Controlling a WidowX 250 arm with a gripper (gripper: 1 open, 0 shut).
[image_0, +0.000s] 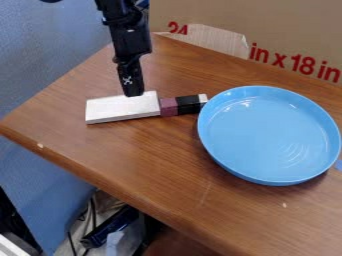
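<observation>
My black gripper (131, 86) hangs just over the left part of a white bar (120, 109) lying on the wooden table. The bar's right end carries a maroon section and a black-and-white tip (185, 103). From this angle I cannot tell whether the fingers are open or shut, or whether they touch the bar. A light blue plate (267, 135) sits to the right, beside the bar's tip.
The wooden table (160, 165) is mostly clear in front and at the left. A cardboard box (267, 35) stands at the back. Cables and bags lie below the table's front-left edge.
</observation>
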